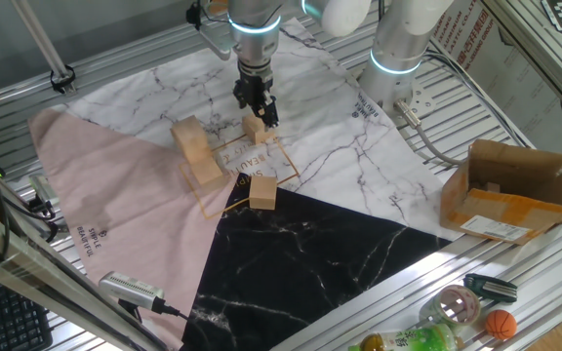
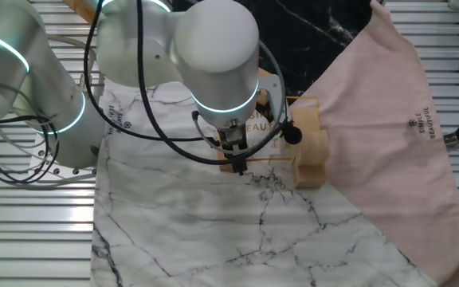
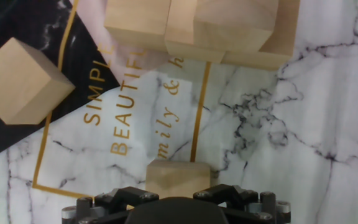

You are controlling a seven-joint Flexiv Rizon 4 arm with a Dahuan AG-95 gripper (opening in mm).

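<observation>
A small wooden block point(image 1: 253, 130) stands on the white marbled part of the cloth, at the edge of the gold-lined print. My gripper point(image 1: 260, 109) is right over this block, pointing down. In the wrist view the near block point(image 3: 178, 177) shows between the spread fingers, which are apart, one toward each side of it. Whether the pads touch the block is hidden by the gripper body. Another wooden block point(image 1: 262, 192) rests alone on the black part. A group of wooden blocks point(image 1: 194, 144), some stacked, stands on the left side of the print.
An open cardboard box point(image 1: 507, 202) is at the right beside the cloth. A tape roll point(image 1: 457, 304), a green bottle point(image 1: 418, 339) and a small orange ball point(image 1: 501, 324) lie at the front right. Black cloth point(image 1: 301, 263) in front is clear.
</observation>
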